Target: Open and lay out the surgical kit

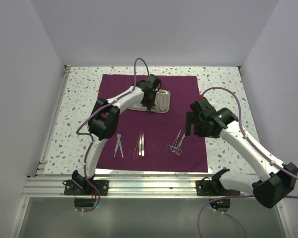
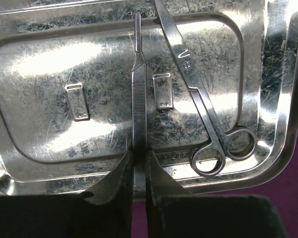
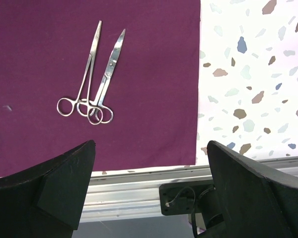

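Observation:
A slim metal scalpel handle lies in the metal tray. My left gripper is shut on its lower end, near the tray's front rim. To the right in the same tray rests a pair of scissors, finger rings toward the front. From above, the left arm covers much of the tray. My right gripper stands open and empty over the cloth's right side. Ahead of its fingers lie two ring-handled tools, a clamp and scissors, their handles overlapping.
On the purple cloth, tweezers lie at the left. Several slim instruments stand side by side near the front middle. Bare cloth separates them from the ring-handled tools. A metal rail runs along the front edge.

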